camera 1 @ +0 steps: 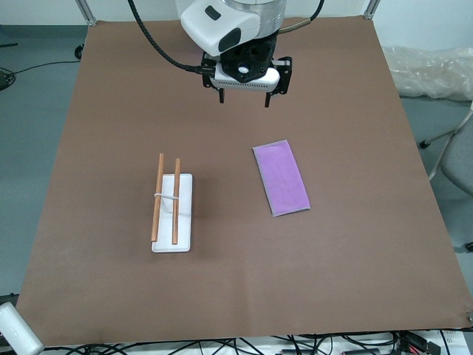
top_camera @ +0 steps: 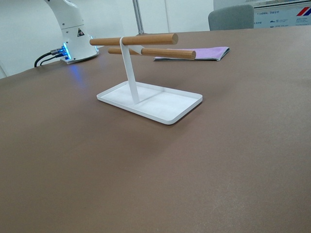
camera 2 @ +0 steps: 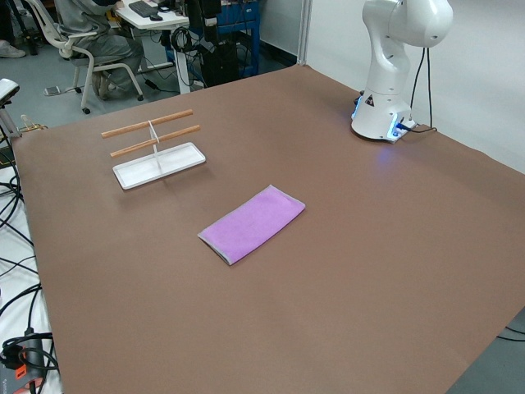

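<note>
My gripper [camera 1: 244, 99] hangs at the top of the left view, above the table's far part, its two black fingers apart with nothing between them. A folded purple cloth [camera 1: 281, 177] [camera 2: 251, 222] lies flat below it, right of centre in the left view. Left of the cloth stands a white rack [camera 1: 181, 214] [top_camera: 165, 107] [camera 2: 172, 162] with a tray base and two wooden bars [top_camera: 150, 40] on a white post. In the top view the cloth [top_camera: 209, 53] shows behind the rack.
The brown table [camera 1: 244, 281] is otherwise bare. A white robot base [camera 2: 377, 115] stands at its edge in the right view. Chairs, cables and a seated person are off the table.
</note>
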